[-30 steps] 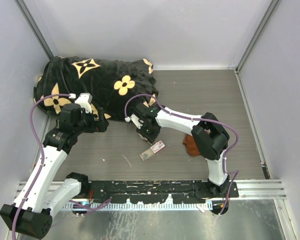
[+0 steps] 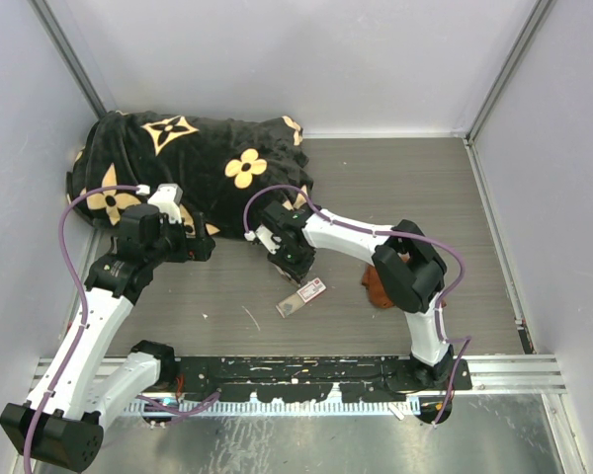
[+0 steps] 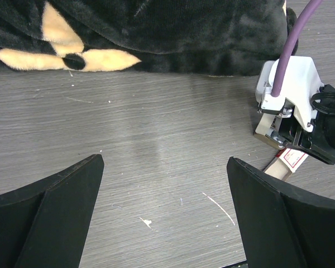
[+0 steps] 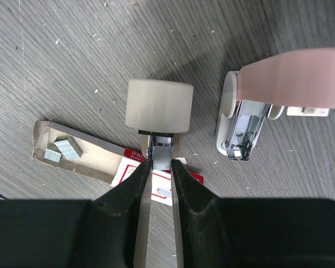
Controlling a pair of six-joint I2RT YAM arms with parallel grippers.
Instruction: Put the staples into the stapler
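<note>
In the right wrist view, a cream stapler (image 4: 159,106) has its narrow metal channel facing my right gripper. A small silver staple block (image 4: 162,158) shows between the fingertips, at the channel's end; whether they grip it or stand just clear, I cannot tell. A pink stapler (image 4: 290,78) with a bare metal channel lies to the right. Below sits the staple box (image 4: 151,181), its tray (image 4: 97,162) slid out and holding loose staple blocks (image 4: 68,147). Well left of all this, my left gripper (image 2: 200,240) is open and empty.
A dark patterned blanket (image 2: 203,163) lies along the back left. Near the right arm's elbow is a brown object (image 2: 376,286), partly covered. Bare table (image 2: 208,306) lies between the left gripper and the staple box.
The right arm's elbow has shifted slightly left, while its gripper stays almost in place over the staplers. The left arm and the staple box have not moved.
</note>
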